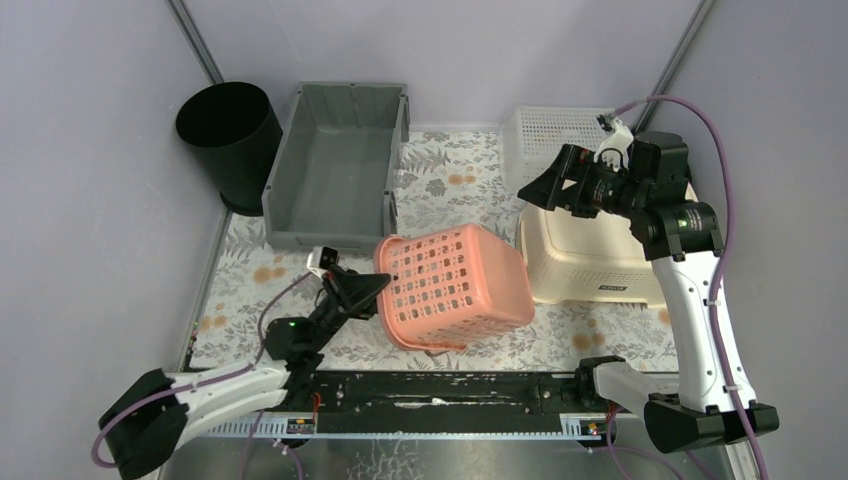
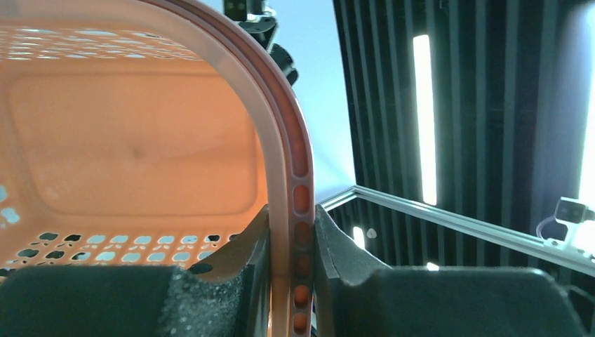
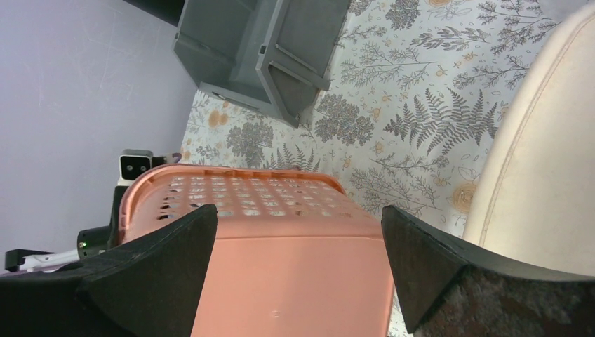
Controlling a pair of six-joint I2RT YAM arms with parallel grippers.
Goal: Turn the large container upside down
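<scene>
An orange basket lies tipped on its side in the air or against the table; which of these I cannot tell. Its mouth faces left and its base faces right. My left gripper is shut on the rim, whose wall passes between the fingers in the left wrist view. Higher up on the right, over the cream box, my right gripper hangs open and empty, away from the basket. From the right wrist view, the basket's flat base shows below the spread fingers.
A cream box sits right of the basket, base up, with a white perforated box behind. A grey container stands mouth up at the back left, beside a black bin. Patterned table shows free between them.
</scene>
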